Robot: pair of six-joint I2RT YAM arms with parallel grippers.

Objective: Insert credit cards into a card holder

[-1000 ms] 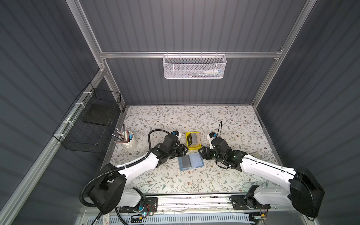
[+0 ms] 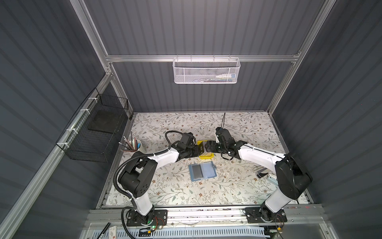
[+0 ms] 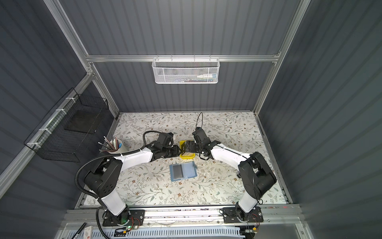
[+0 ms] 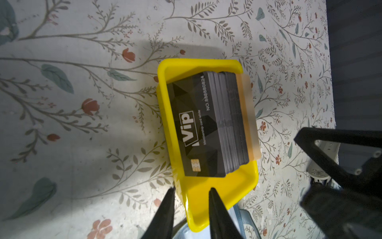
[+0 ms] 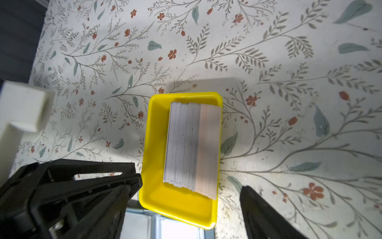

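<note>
In the left wrist view a yellow tray [image 4: 169, 131] holds a row of cards, with a black "Vip" card [image 4: 195, 123] at the near end. Seen from the right wrist, the cards [image 5: 191, 147] stand as a tight block of white and beige edges. My left gripper hovers at the tray's left side, its fingers parted by a narrow gap with nothing between. Across from it, my right gripper is wide open and empty over the tray. A card holder [image 2: 202, 170] with a blue rim lies open in front of the tray, a grey panel beside a pale blue one.
A cup of pens [image 2: 137, 145] stands at the table's left side. Several small items [image 2: 262, 174] lie near the right edge, partly behind the right arm. The two grippers face each other closely over the tray. Behind the tray the table is clear.
Both arms have moved from around the card holder toward the back, and their grippers now flank the tray. The tray and card holder stay where they were.
</note>
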